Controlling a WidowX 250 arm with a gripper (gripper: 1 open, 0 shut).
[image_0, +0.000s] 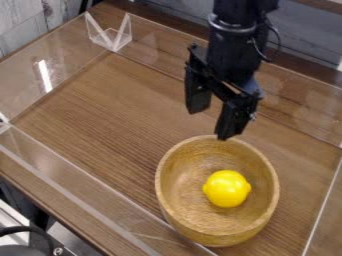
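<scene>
My black gripper (214, 112) hangs over the middle right of the wooden tray, above and behind a tan bowl (183, 198). Its two fingers point down and appear apart, with nothing visible between them. A yellow lemon (226, 189) sits in the bowl, in front of and below my gripper, not touched by it.
A clear, V-shaped plastic piece (110, 33) stands at the back left. The left and middle of the wooden surface (94, 120) are bare. Low clear walls edge the area.
</scene>
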